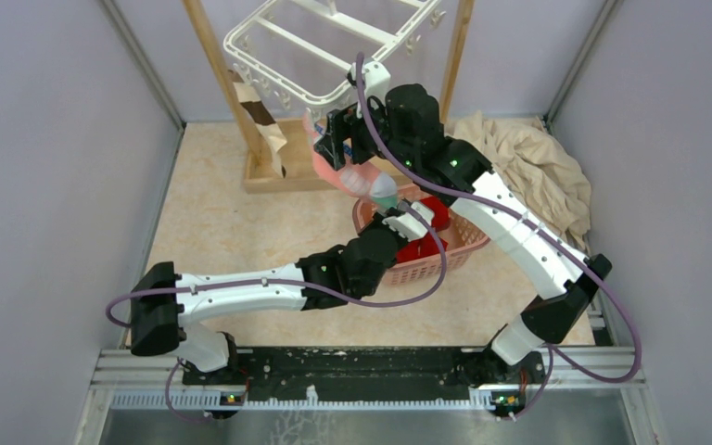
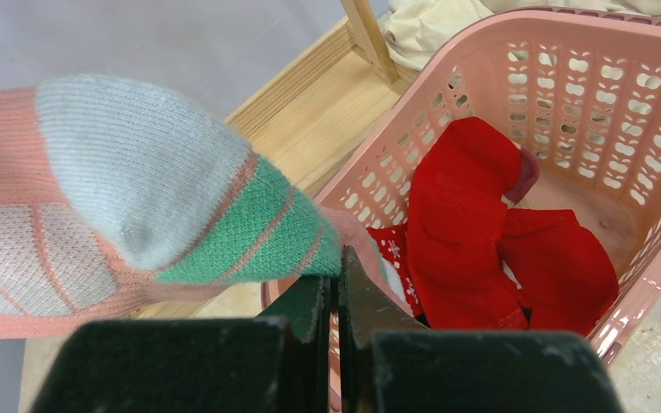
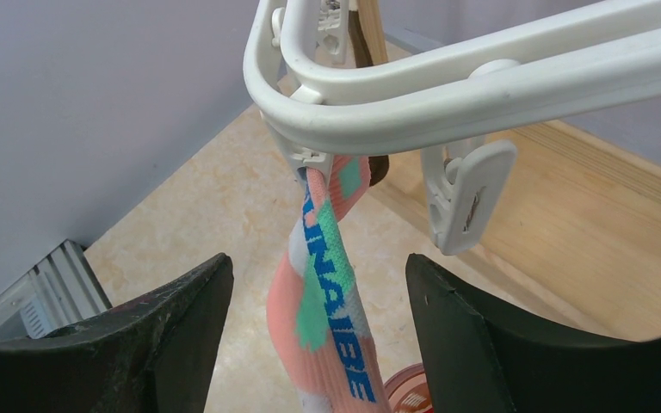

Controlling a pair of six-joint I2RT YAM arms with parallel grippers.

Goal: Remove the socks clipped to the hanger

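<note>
A pink sock with green and grey patches (image 2: 138, 172) is still clipped by its cuff at a corner of the white hanger (image 3: 379, 103). It stretches down toward the basket, and my left gripper is shut on its green toe end. My right gripper stands open just below the hanger, its fingers (image 3: 185, 327) on either side of the sock's upper part without visible contact. A brown-and-cream sock (image 1: 261, 125) hangs from the hanger's left side. Red socks (image 2: 469, 232) lie in the pink basket (image 2: 491, 39).
An empty white clip (image 3: 473, 198) hangs beside the sock's clip. Wooden posts (image 1: 210, 69) and a wooden base (image 2: 310, 103) stand behind. Beige cloth (image 1: 528, 167) is heaped at right. The floor on the left is clear.
</note>
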